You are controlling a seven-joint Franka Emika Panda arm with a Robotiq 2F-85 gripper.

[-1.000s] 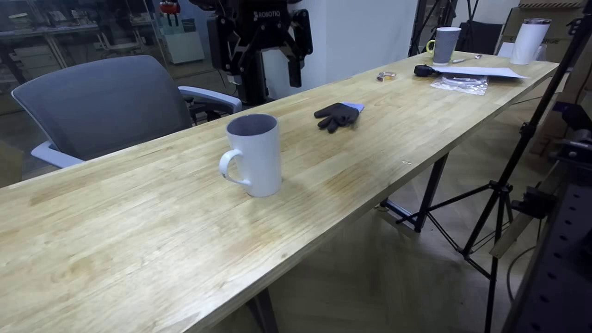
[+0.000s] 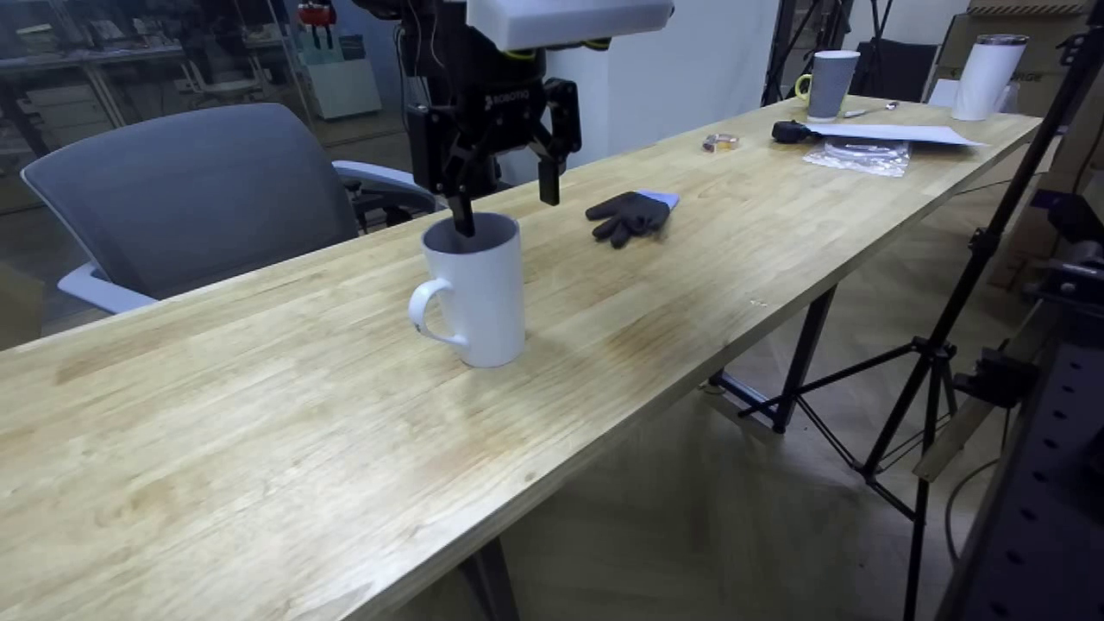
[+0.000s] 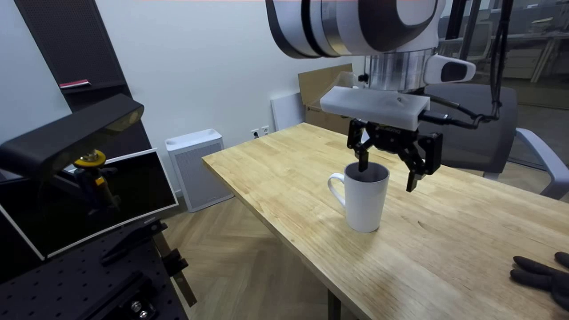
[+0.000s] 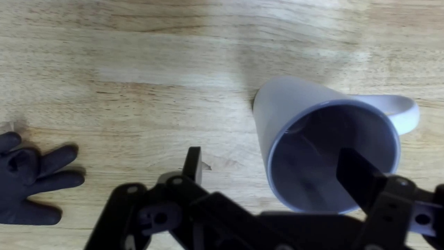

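A tall white mug [image 2: 486, 300] with a grey inside stands upright on the wooden table. Its handle points left in both exterior views and toward the upper right in the wrist view. Over the mug, my gripper [image 2: 511, 216] is open, its fingers wide apart. One of its fingers [image 3: 363, 160] reaches into the mug's mouth at the rim, while the other finger [image 3: 411, 181] hangs outside. In the wrist view the mug's wall [image 4: 287, 112] lies between the two fingertips; whether either touches it I cannot tell.
A dark work glove [image 2: 629, 216] lies beyond the mug. Farther along the table [image 2: 662, 300] are a grey cup [image 2: 831, 88], a white tumbler [image 2: 990, 78], a clear plastic bag [image 2: 861, 156] and papers. An office chair [image 2: 207, 197] stands against one long edge. Bare tabletop surrounds the mug.
My gripper has come down and toward the mug, from above and behind it to one finger inside the mouth. The mug and the glove have not moved.
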